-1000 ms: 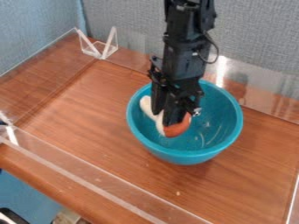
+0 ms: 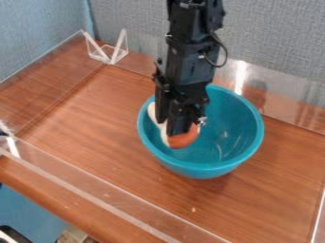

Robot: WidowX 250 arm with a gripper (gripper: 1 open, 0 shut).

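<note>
A turquoise bowl (image 2: 229, 142) sits on the wooden table. In it lie an orange rounded object (image 2: 183, 137) and a white object (image 2: 155, 113) beside it, both partly covered by my black gripper (image 2: 178, 110), which reaches down from above into the bowl's left half. The fingertips are dark and overlap these objects, so whether the fingers hold either cannot be seen.
The wooden table (image 2: 95, 123) is clear left of the bowl. A clear plastic bracket (image 2: 105, 49) stands at the back left corner, and clear strips run along the table's front and back edges.
The gripper has shifted slightly left and up over the past second. The white object is more hidden behind it, and the orange one sits slightly further left.
</note>
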